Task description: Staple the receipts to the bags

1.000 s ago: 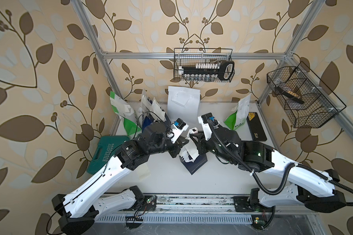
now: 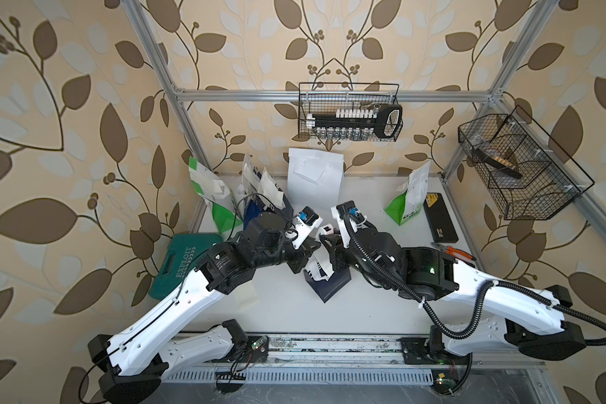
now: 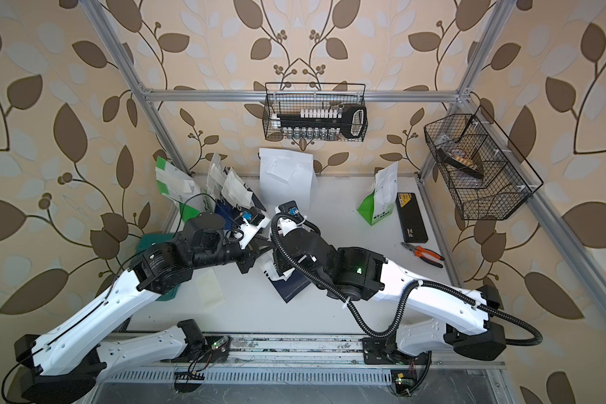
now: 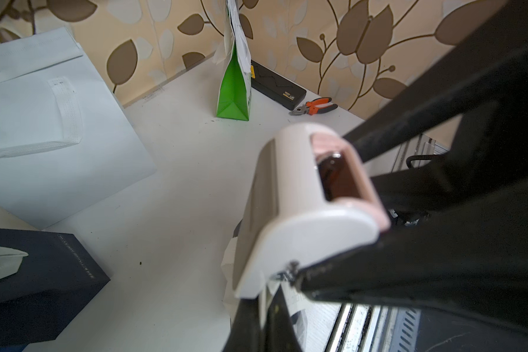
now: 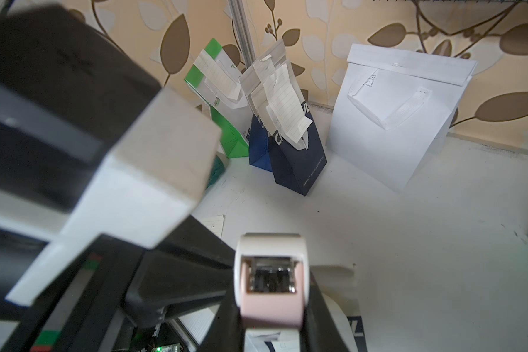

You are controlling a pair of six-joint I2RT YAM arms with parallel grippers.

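Observation:
A small white stapler with a pink inside (image 4: 305, 217) fills the middle of the left wrist view, its mouth over paper at the bag's top. My right gripper is shut on the stapler, one finger on either side. Below, my left gripper is shut on a thin pale edge, the top of a dark-bottomed bag (image 2: 328, 287). White paper (image 2: 320, 268) shows on that bag under the grippers; whether a receipt lies in the stapler's mouth is hidden.
Bags with paper slips (image 5: 287, 117) stand at the back left, a large white bag (image 2: 314, 175) at the back middle, a green-and-white bag (image 2: 408, 195) at the right. Near it lie a black box (image 3: 411, 216) and pliers (image 3: 424, 254). A pale slip (image 3: 210, 289) lies on the table's left.
My right gripper has moved left with the stapler, closer to the left gripper and over the bag's top. The bag has shifted slightly toward the front left; the left arm has barely moved.

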